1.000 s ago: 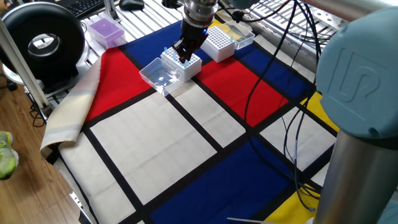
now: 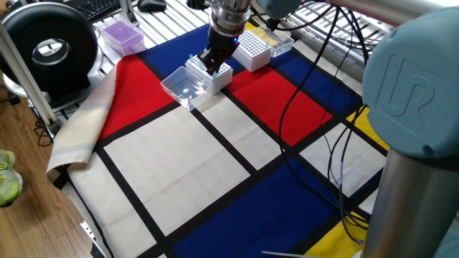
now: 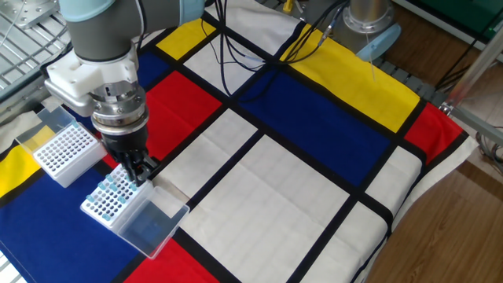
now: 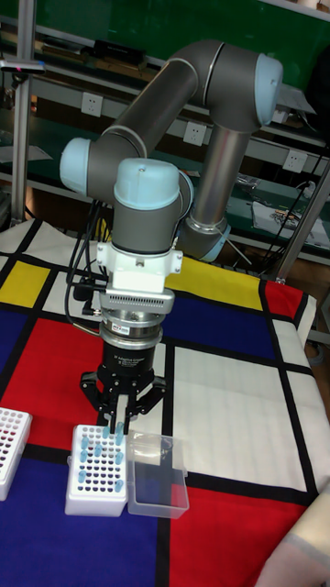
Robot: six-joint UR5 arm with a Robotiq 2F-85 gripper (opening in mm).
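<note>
The black gripper (image 4: 115, 422) points down over the back part of a white tip rack (image 4: 95, 501), its fingertips just above or among the blue-topped tips there. Its two fingers stand close together; whether a tip is held between them cannot be made out. Several light-blue tips (image 4: 118, 484) stand upright in the rack, and many holes are empty. In exterior view 2 the rack (image 3: 100, 206) lies partly behind the gripper (image 3: 141, 179). The rack's clear lid (image 4: 159, 494) is folded open beside it.
A second white rack (image 3: 69, 157), apparently without tips, stands close by with its clear lid open. Beyond the cloth edge sits a purple-tinted box (image 2: 122, 36). Black cables (image 2: 315, 72) hang over the cloth. The large white and blue cloth areas are clear.
The arm's blue joint has shifted slightly left in exterior view 1, and the gripper has moved very little over the same rack. The racks and lids stay where they were.
</note>
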